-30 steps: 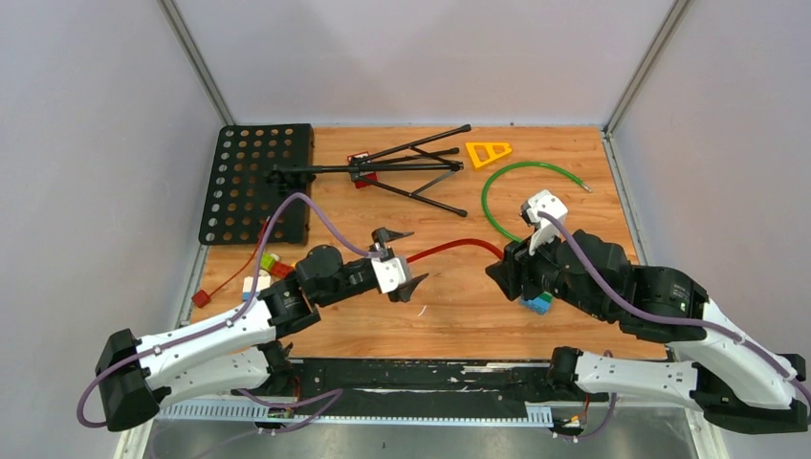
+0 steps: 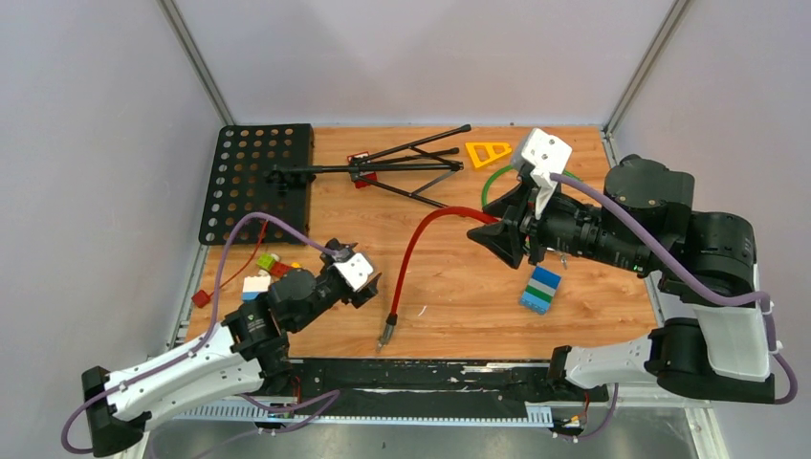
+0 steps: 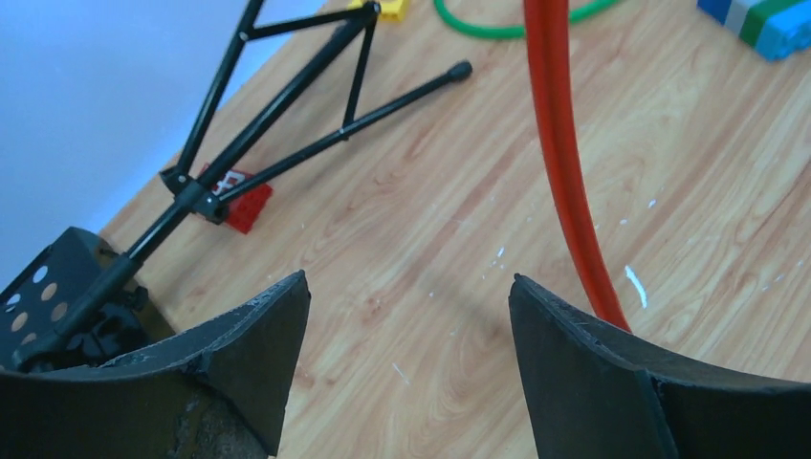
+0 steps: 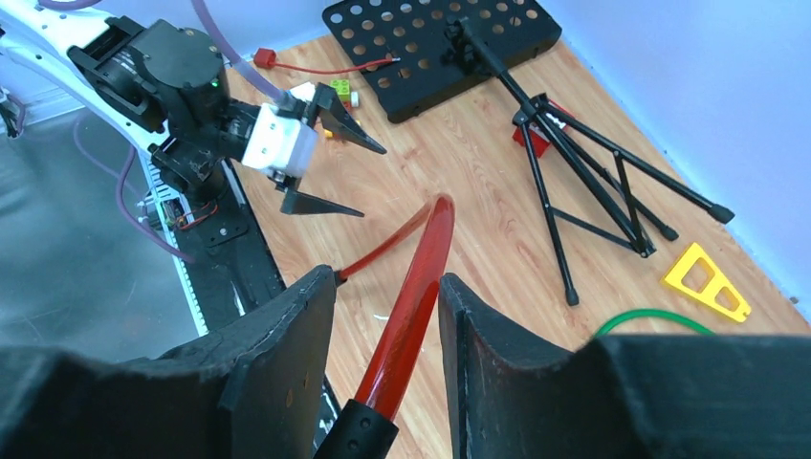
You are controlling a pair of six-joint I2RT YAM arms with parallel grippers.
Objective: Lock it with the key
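Note:
A red cable with a black-and-metal end arcs across the middle in the top view. My right gripper is part open around its other end; in the right wrist view the black collar sits between the fingers. From there the cable bends over and its metal end hangs down, near the board's front edge. My left gripper stands open to the left of the cable, nothing between its fingers. In the left wrist view the cable passes behind the right-hand finger. No key can be made out.
A green cable lies at the back right, near a yellow triangle. The black tripod and perforated black plate occupy the back left. Blue-green bricks lie below the right arm; the board's middle is mostly clear.
My left gripper has drawn back leftward, away from the cable. The cable's free end has swung down from near it. My right gripper has risen and shifted slightly, still with the cable.

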